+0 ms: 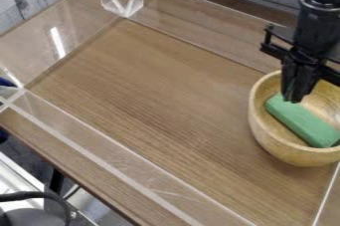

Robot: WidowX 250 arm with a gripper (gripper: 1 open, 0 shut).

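Observation:
My black gripper is at the right, reaching down over the back-left part of a round tan bowl, its fingertips close above a green block that lies inside the bowl. The fingers look close together, with nothing visible between them.
The wooden table is clear across its middle and left. Transparent edging runs along its sides, with a clear plastic piece at the back left corner. A dark cable or fixture sits at the bottom left.

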